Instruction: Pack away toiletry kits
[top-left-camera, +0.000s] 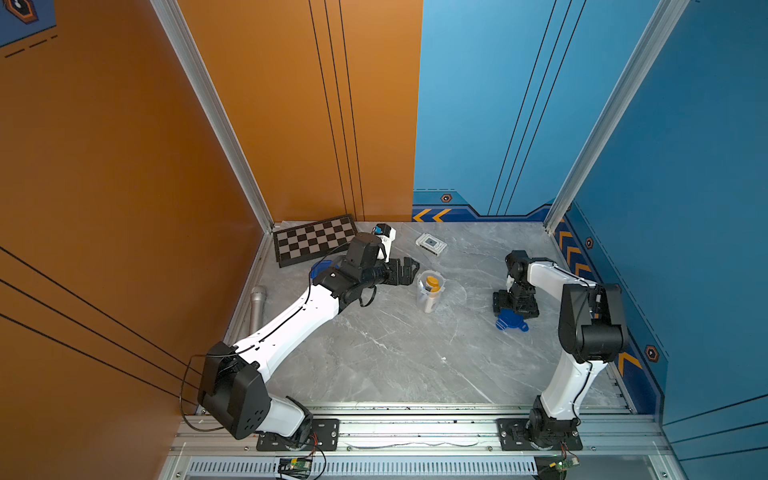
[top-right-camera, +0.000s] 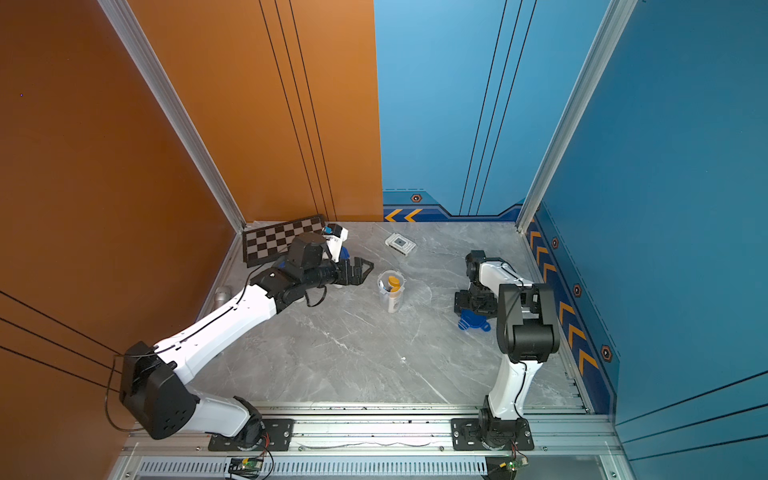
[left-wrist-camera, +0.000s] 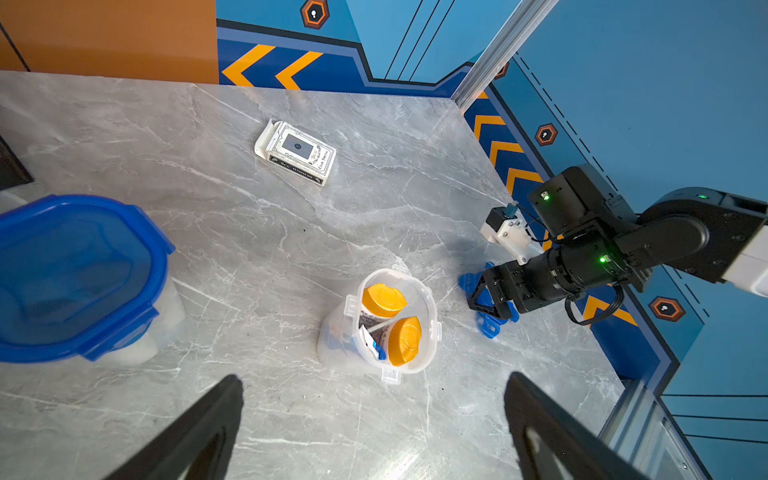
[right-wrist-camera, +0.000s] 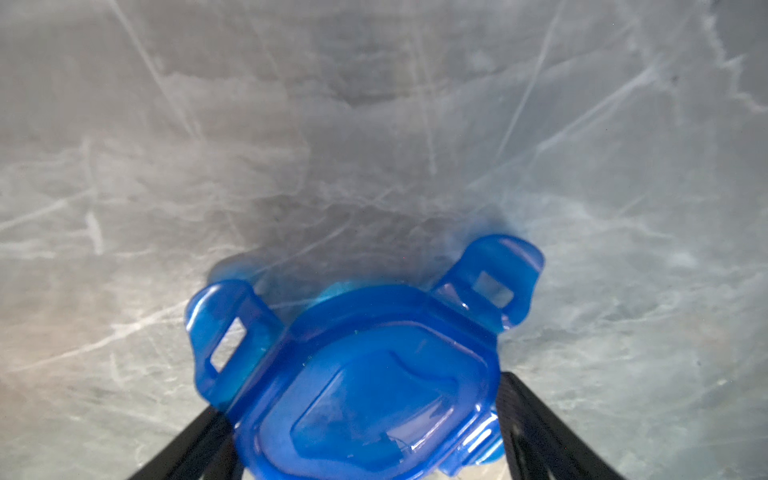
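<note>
A clear container (left-wrist-camera: 344, 344) stands upright and lidless in the middle, holding orange-capped items. My open left gripper is left of and above it, with nothing between its fingers. At the right, a blue four-tabbed lid (right-wrist-camera: 368, 392) lies at my right gripper, whose fingers are on either side of it, at or touching its edges; whether it grips the lid I cannot tell. A blue-lidded container (left-wrist-camera: 72, 272) stands at the left, partly hidden by my left arm in both top views.
A checkered board (top-left-camera: 308, 236) lies at the back left and a white card box (top-left-camera: 430, 243) at the back middle. The front of the grey table (top-left-camera: 432, 360) is clear; the right wall is close to my right arm.
</note>
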